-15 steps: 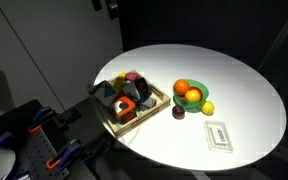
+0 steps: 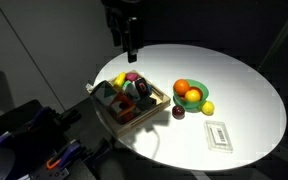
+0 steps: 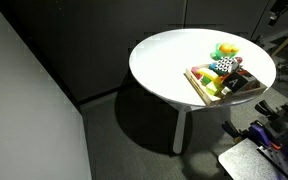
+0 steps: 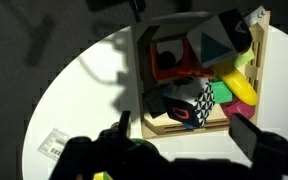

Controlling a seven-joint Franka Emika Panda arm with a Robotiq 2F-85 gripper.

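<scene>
My gripper (image 2: pixel 125 52) hangs open above the wooden tray (image 2: pixel 156 116), its fingers apart and empty. Viewed from the wrist, the tray (image 4: pixel 138 105) lies below the fingers with a mix of items inside. Among them are a black box with a grey face (image 4: pixel 216 42), a red and black object (image 4: pixel 164 68), a yellow banana-like piece (image 4: pixel 237 84), a green piece (image 4: pixel 222 92), a dark pink item (image 4: pixel 240 107) and a checkered box (image 4: pixel 196 104). The near fingers hide part of the tray's lower edge.
Beside the tray, a green bowl (image 2: pixel 193 103) holds orange fruit (image 2: pixel 182 86). Close by lie a yellow fruit (image 2: pixel 207 108) and a dark red round item (image 2: pixel 179 112). A flat white rectangle (image 2: pixel 217 137) rests nearer the front. The far right of the round table (image 2: pixel 259 105) is clear.
Over the last second the gripper has come down and moved right in exterior view 1, toward the tray. The bowl and fruit have stayed where they were.
</scene>
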